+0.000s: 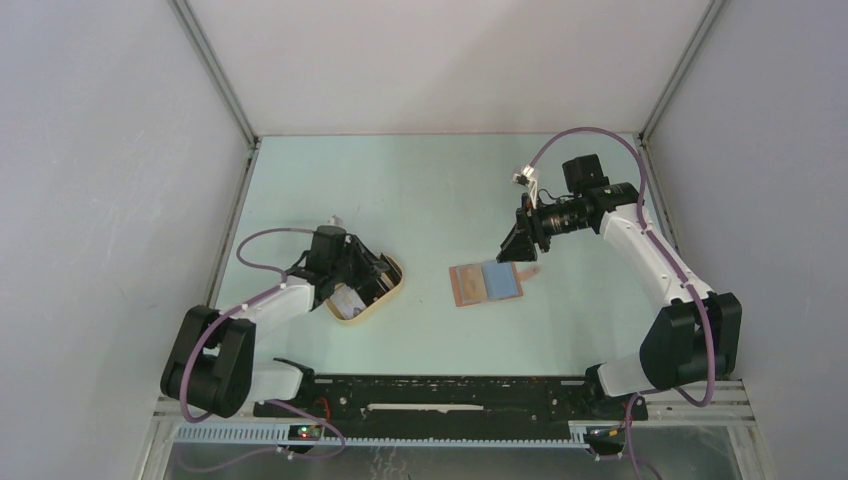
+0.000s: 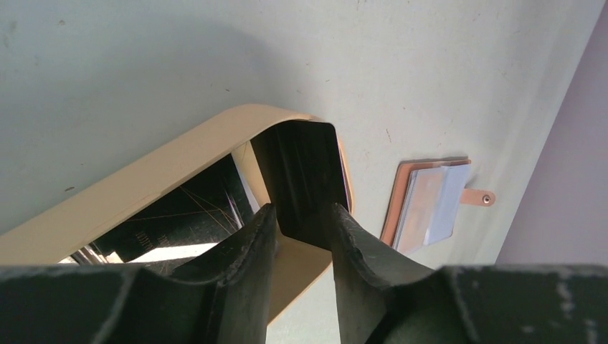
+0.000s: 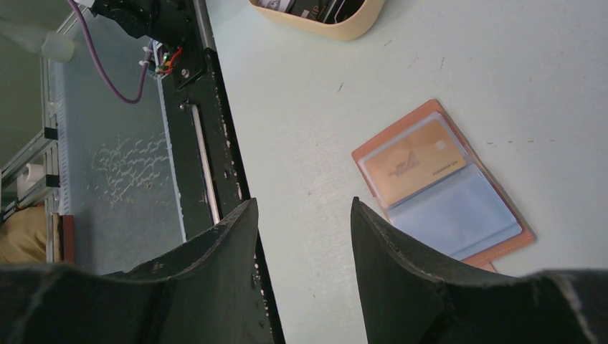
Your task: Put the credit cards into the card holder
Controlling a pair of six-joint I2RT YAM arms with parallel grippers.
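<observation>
A beige oblong box (image 1: 355, 314) holds black and white cards (image 2: 166, 223), with a dark card (image 2: 301, 165) standing at its end in the left wrist view. My left gripper is low over the box, fingers apart beside that dark card; whether the card is between them is unclear. The card holder (image 3: 374, 150), a flat tan sleeve with clear pockets over tan and pale blue areas, lies on the table right of the box. My right gripper hangs above the holder's area, open and empty.
The pale table (image 1: 420, 180) is clear at the back and between box and holder. Side walls enclose it, and a dark rail (image 1: 450, 395) runs along the front edge.
</observation>
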